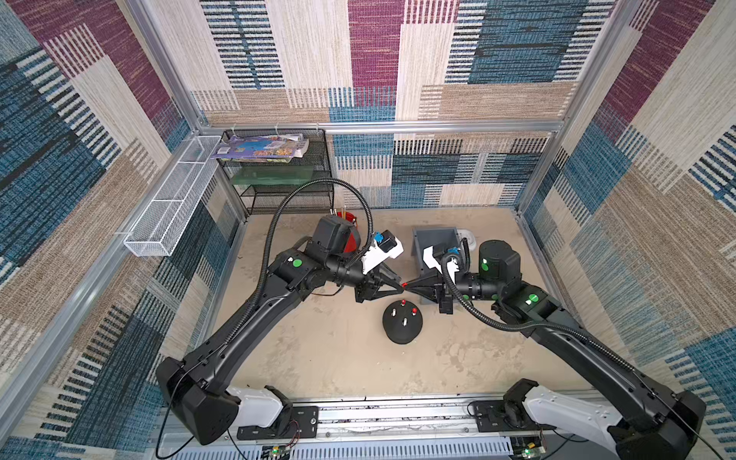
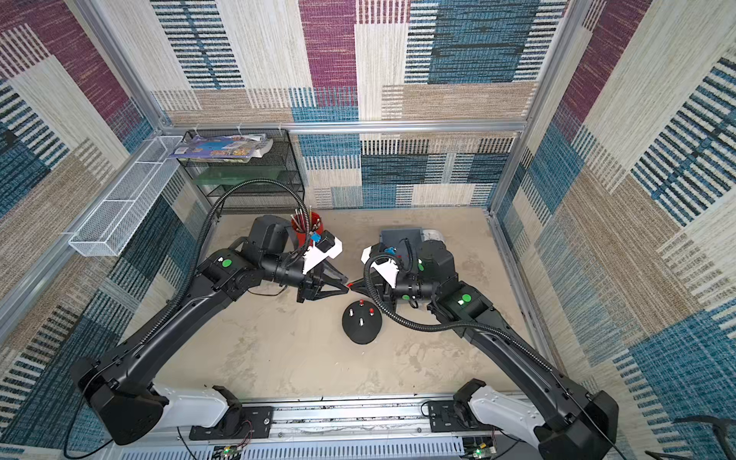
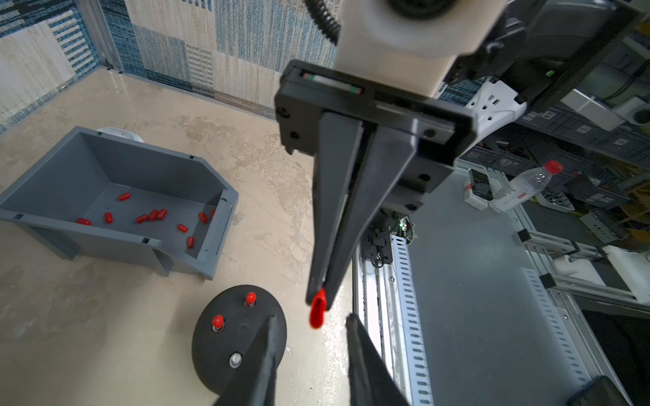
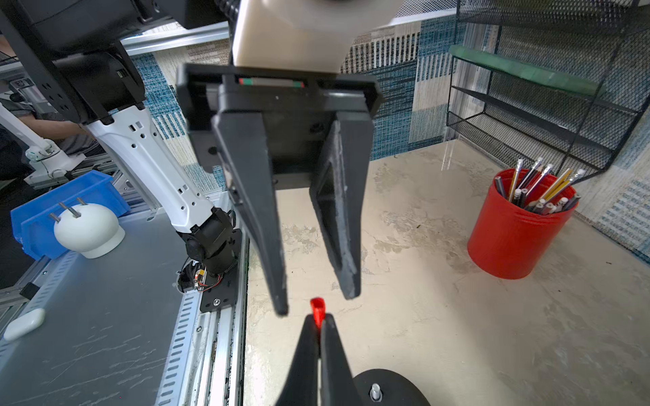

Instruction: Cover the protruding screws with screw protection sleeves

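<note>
A red sleeve is held in the tips of my right gripper, which is shut on it; in the right wrist view it shows [image 4: 317, 308] between the open fingers of my left gripper. The left fingertips are close around the sleeve, apart from it. Below both grippers stands the round black base [image 1: 401, 329] with several upright screws; some carry red caps [image 3: 250, 297], others are bare silver [image 3: 236, 360].
A grey bin [image 3: 108, 162] with several red sleeves sits behind the right arm. A red pencil cup [image 4: 504, 240] and wire shelf [image 4: 545, 47] are at the back left. The table front is clear.
</note>
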